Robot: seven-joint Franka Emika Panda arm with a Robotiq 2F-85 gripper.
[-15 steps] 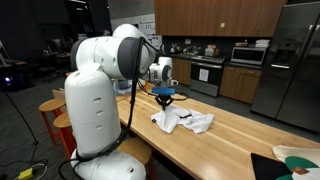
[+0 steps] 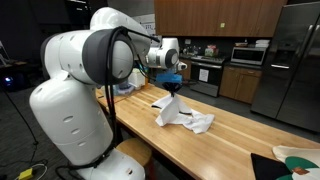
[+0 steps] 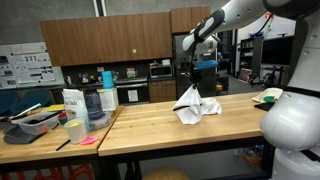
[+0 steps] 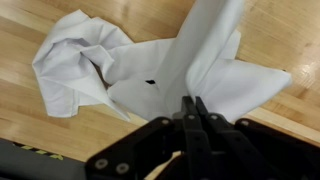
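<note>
A white cloth lies crumpled on the wooden table, with one part drawn up into a peak. At that peak is my gripper, shut on a thin pinch of the fabric. In exterior view 2 the raised cloth hangs below the gripper, its lower folds still resting on the tabletop. The wrist view has the fingertips of the gripper close together against the cloth, which spreads out to both sides. The exact pinch is partly hidden by the dark fingers.
A black item and a green-and-white tray are at the near right of the table. Bins, a blue-lidded container and a cup stand at the other end. Much bare tabletop lies between.
My gripper has moved up and to the right in exterior view 1. The pinched part of the cloth has risen with it into a taller peak, while other folds stay on the table.
</note>
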